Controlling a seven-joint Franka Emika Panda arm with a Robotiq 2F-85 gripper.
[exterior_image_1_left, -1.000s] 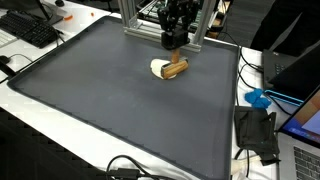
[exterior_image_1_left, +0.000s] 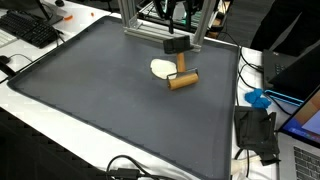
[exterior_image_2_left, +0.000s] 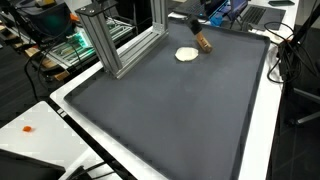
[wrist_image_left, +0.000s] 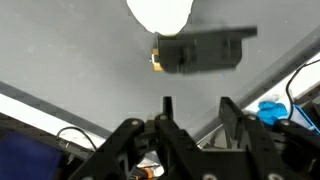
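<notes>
A brown roll-like piece (exterior_image_1_left: 183, 80) rests on the grey table, with a short orange upright part (exterior_image_1_left: 180, 62) behind it. Above that is a dark block (exterior_image_1_left: 177, 44), lower than my gripper (exterior_image_1_left: 180, 22). In the wrist view the dark block (wrist_image_left: 203, 52) is blurred, and a small tan piece (wrist_image_left: 156, 59) shows at its left end. My gripper has its fingertips apart there, and the block lies beyond them. Whether they have any hold on it is unclear. Exterior view 2 shows the tan piece (exterior_image_2_left: 201, 40) tilted beneath my partly cropped arm.
A pale round disc (exterior_image_1_left: 163, 68) lies beside the roll-like piece. A silver-grey frame (exterior_image_1_left: 205, 22) stands at the table's back edge. Cables, a blue item (exterior_image_1_left: 257, 99) and a laptop (exterior_image_1_left: 300, 125) lie off to the right. Most of the table's front and left is clear.
The brown piece and its orange upright have shifted toward the front right, away from the pale disc. My gripper has risen, and a gap now shows between it and the dark block.
</notes>
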